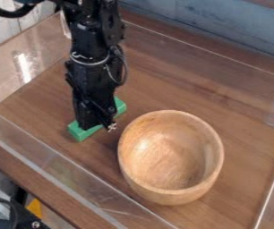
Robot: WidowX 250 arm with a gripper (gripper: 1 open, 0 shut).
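The black arm reaches down from the top left, its gripper [101, 116] hanging low just over a green rectangular piece [84, 131] on the wooden table, hiding part of it. The gripper looks shut, with nothing visible between its fingers. A light wooden bowl [171, 157] stands just to the right of the green piece.
The wooden table [211, 80] is clear behind and to the right of the bowl. Clear walls run along the left and right edges, and a pale blue-grey wall [211, 27] closes the back.
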